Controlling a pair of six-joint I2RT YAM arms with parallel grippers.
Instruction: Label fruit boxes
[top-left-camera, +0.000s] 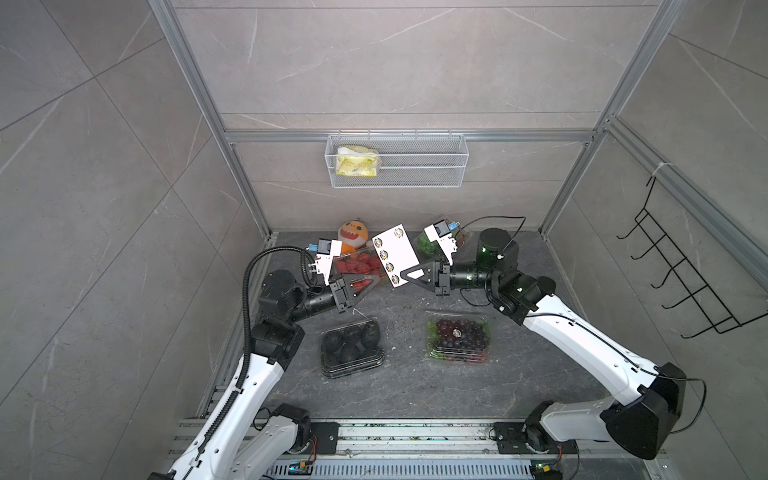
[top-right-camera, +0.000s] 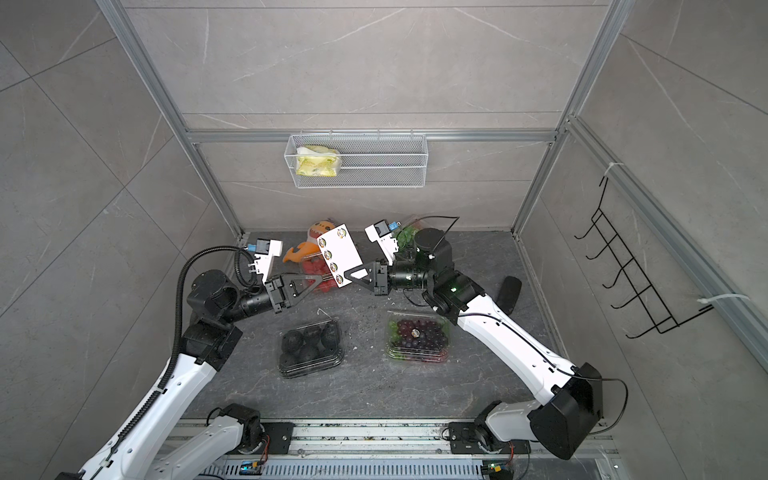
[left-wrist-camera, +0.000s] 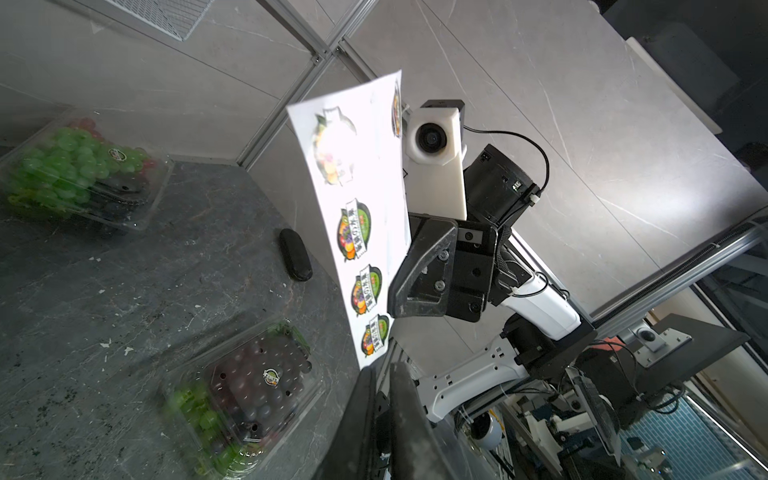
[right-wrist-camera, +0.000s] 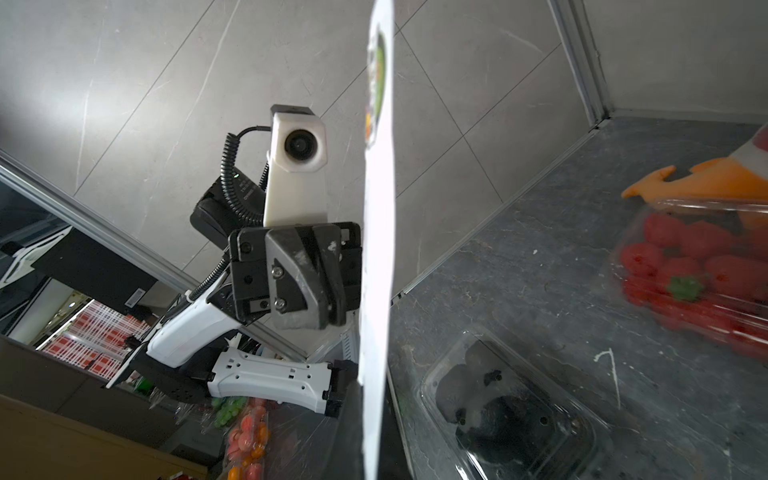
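Note:
A white sheet of round fruit labels (top-left-camera: 395, 255) is pinched at its lower edge by my right gripper (top-left-camera: 403, 273), and it stands tilted between the two arms. In the left wrist view the sheet (left-wrist-camera: 356, 224) shows its printed face; the right wrist view has it almost edge-on. My left gripper is shut, its tips close to the sheet's lower corner; whether anything sits between them is hidden. A clear box of dark round fruit (top-left-camera: 352, 348) lies at front left. The mixed grape box (top-left-camera: 457, 336), front right, carries a round label (left-wrist-camera: 272, 377).
Behind the arms are a strawberry box (right-wrist-camera: 696, 276), a green grape box (left-wrist-camera: 72, 172) bearing a label, and an orange plush toy (top-left-camera: 353, 233). A wire basket (top-left-camera: 424, 160) hangs on the back wall. The table's front middle is clear.

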